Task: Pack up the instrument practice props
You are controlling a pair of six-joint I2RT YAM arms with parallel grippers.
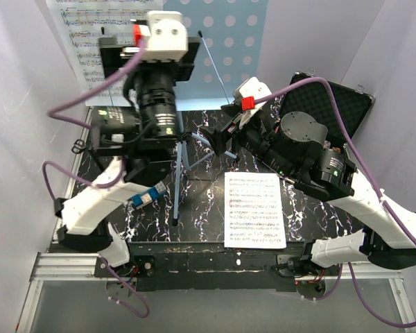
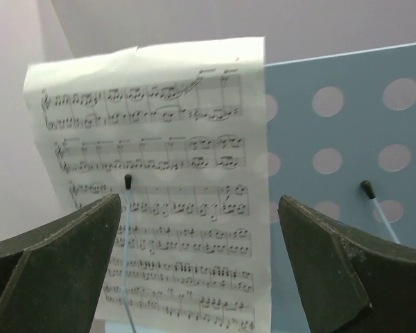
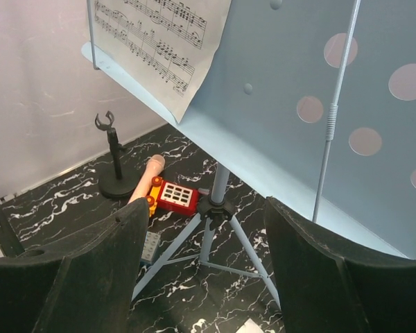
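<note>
A music stand point(image 2: 333, 132) with a dotted pale-blue board holds a sheet of music point(image 2: 187, 139) under thin clip arms. My left gripper is open, facing the sheet, with nothing between its fingers. My right gripper is open beside the board's lower ledge point(image 3: 270, 185), its fingers empty. Under the stand lie a pink microphone point(image 3: 147, 179) and a red toy point(image 3: 177, 198); a black microphone holder point(image 3: 116, 177) stands left of them. More printed sheets point(image 1: 254, 208) lie at the table's front.
An open black case point(image 1: 326, 104) stands at the back right. The stand's tripod legs point(image 1: 177, 187) spread over the marble table. Walls enclose the sides; the right front of the table point(image 1: 312, 215) is fairly clear.
</note>
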